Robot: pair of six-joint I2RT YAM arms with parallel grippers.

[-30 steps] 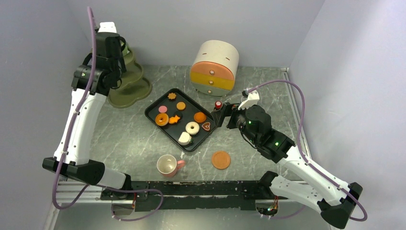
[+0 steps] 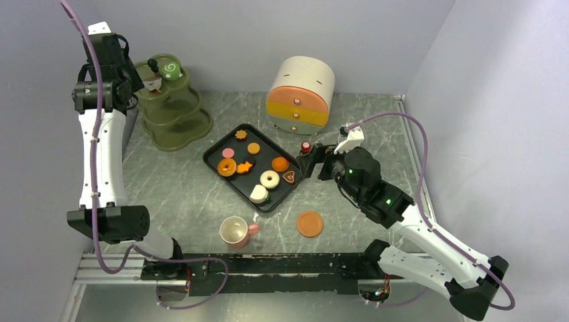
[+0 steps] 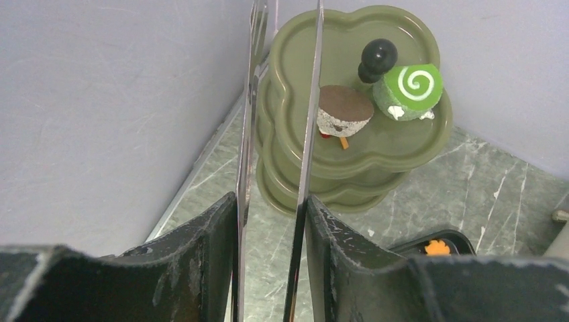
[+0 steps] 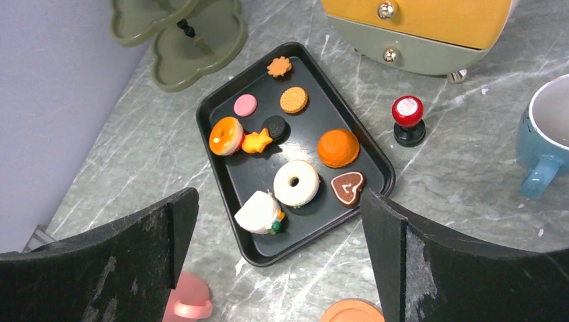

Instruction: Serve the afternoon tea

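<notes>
My left gripper is raised by the green tiered stand [image 2: 178, 137] at back left; its long fingers are a little apart, nothing visible held between them. The stand's top tier carries a chocolate-topped cake [image 3: 345, 106] and a green swirl cake [image 3: 412, 87] beside a black knob. My right gripper stands open above the table, right of the black tray [image 2: 221, 181], which holds donuts, biscuits, a heart cookie and other sweets. A pink cup [image 2: 234, 231] stands near the front; a blue cup [image 4: 557, 134] shows in the right wrist view.
A toy drawer cabinet [image 2: 298, 80] stands at the back. A red-topped stamp [image 4: 408, 114] is right of the tray, a round coaster [image 2: 309, 223] in front. Walls close in on left, back and right.
The left arm has moved leftward and upward in the top view, uncovering the cakes on the stand's top tier. The right arm is unchanged.
</notes>
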